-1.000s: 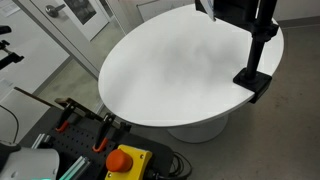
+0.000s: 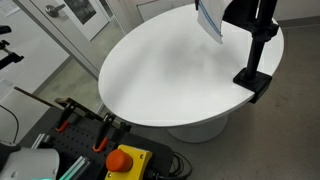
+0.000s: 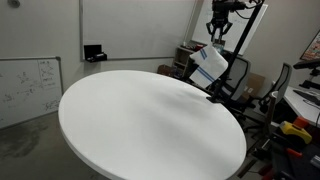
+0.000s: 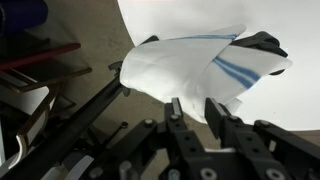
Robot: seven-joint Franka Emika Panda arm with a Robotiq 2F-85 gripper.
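A white cloth with blue stripes hangs at a black stand, whose base rests on the table's edge. In exterior view 2 the cloth hangs above the far right of the table. My gripper is over the cloth in the wrist view, its two fingertips apart. In exterior view 2 the gripper appears just above the cloth's top. Whether any fabric touches the fingers is unclear. Exterior view 1 shows only the cloth's lower part; the gripper is outside that view.
The white oval table is otherwise bare. A red-and-yellow emergency button sits near the front in exterior view 1. Chairs stand behind the table on the right in exterior view 2.
The cloth in exterior view 1 now appears broader and reaches lower over the table. The stand's base has stayed put.
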